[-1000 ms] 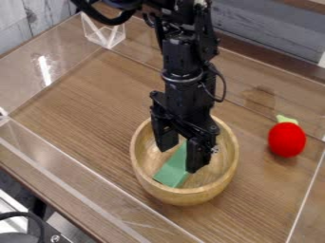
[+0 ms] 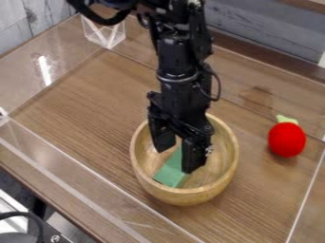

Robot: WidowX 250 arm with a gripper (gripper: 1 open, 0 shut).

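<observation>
My black gripper point(image 2: 178, 140) is lowered into a tan bowl point(image 2: 191, 194) near the middle of the camera view. Its fingers are open, one finger to the left and one to the right, over a green object point(image 2: 172, 172) lying on the bowl's floor. The gripper hides part of the bowl's inside and back.
A red tomato-like object point(image 2: 287, 140) with a pale green top sits right of the bowl. A clear container point(image 2: 102, 28) stands at the back left. The wooden table point(image 2: 64, 104) is otherwise clear on the left. A black cable is at the lower left.
The gripper has shifted slightly within the bowl and looks a little turned. The bowl and green object are about where they were.
</observation>
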